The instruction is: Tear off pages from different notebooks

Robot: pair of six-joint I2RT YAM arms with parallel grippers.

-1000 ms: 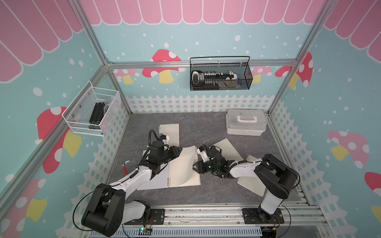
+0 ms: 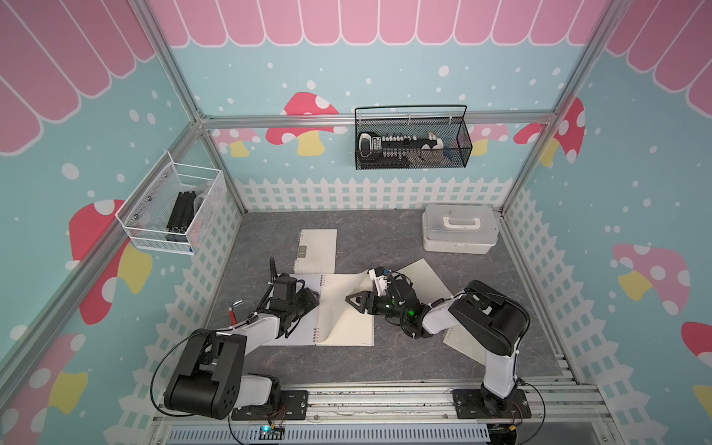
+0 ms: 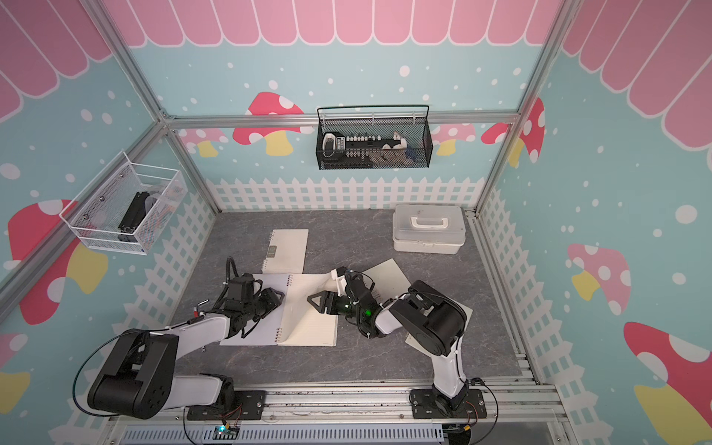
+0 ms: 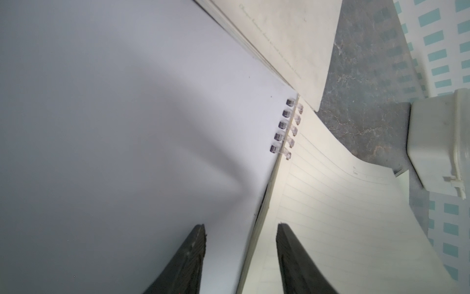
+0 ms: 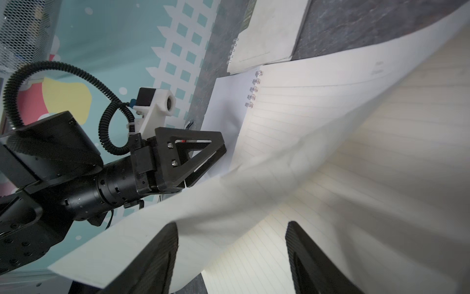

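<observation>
An open spiral notebook (image 2: 341, 326) lies front centre, a lilac-white cover to the left, lined cream pages to the right, the top sheet lifted and curling. My left gripper stands open over the left cover beside the spiral binding (image 4: 288, 125), nothing between its fingers. My right gripper is open over the lined page, with the curled sheet (image 5: 274, 176) passing across its left finger; it does not appear to grip it. A smaller notebook (image 2: 319, 244) lies behind, and further pads (image 2: 467, 348) lie under and beside the right arm.
A white plastic box (image 2: 458, 228) sits at the back right. A red-handled tool (image 2: 233, 315) lies at the left. Wire baskets (image 2: 411, 141) hang on the walls. The back-middle tabletop is clear.
My left gripper moved left off the lined page onto the cover. My right gripper shifted slightly left. The open notebook moved a little toward the back.
</observation>
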